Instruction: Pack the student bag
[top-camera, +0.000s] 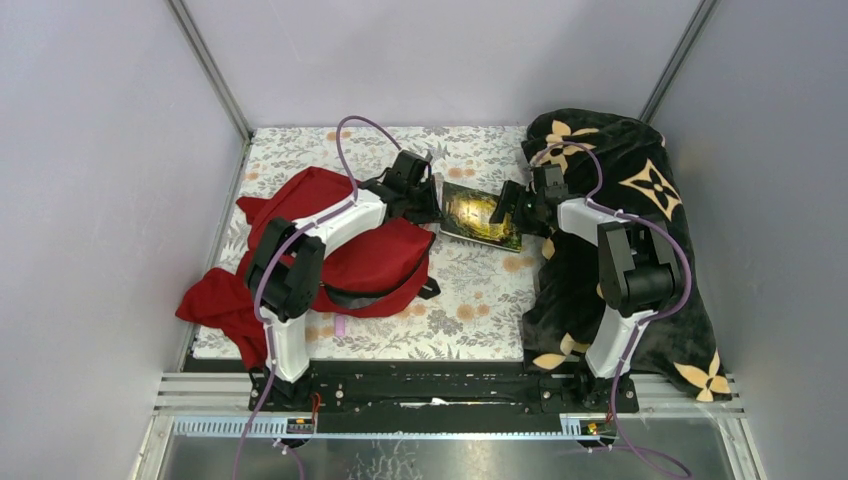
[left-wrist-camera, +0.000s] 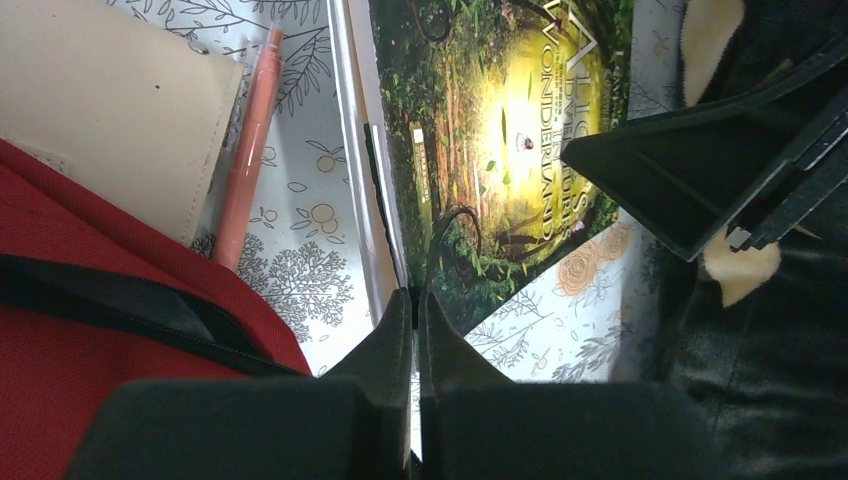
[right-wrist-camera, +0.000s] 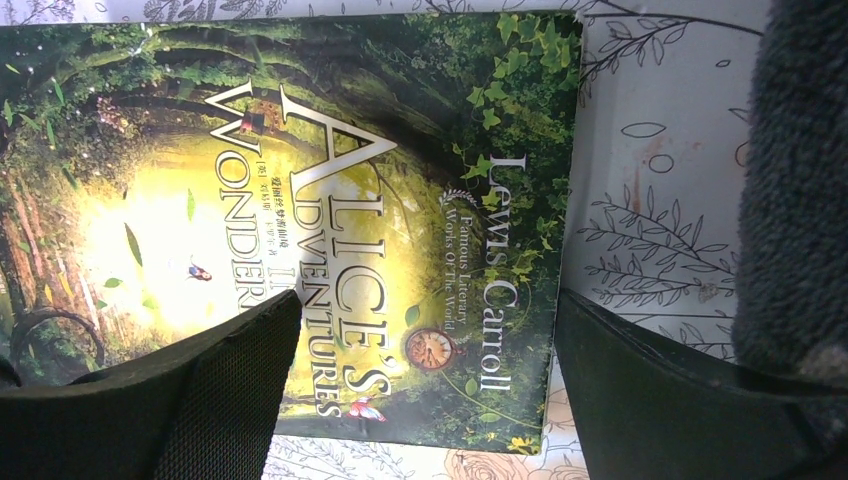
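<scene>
An Alice's Adventures in Wonderland book (right-wrist-camera: 390, 200) lies on the floral mat (top-camera: 460, 300) between my arms. The red bag (top-camera: 340, 260) spreads on the left. My left gripper is shut at the book's left edge, by a pale thin strip; I cannot tell if anything thin is between its fingertips. Beside it are a pink pen (left-wrist-camera: 250, 150) and a beige item (left-wrist-camera: 110, 100). My right gripper is open low over the book, its fingers near the right edge and over the cover.
A dark plush blanket with tan flowers (top-camera: 650, 190) covers the right side, touching near the book. The mat is clear in front of the book and behind it.
</scene>
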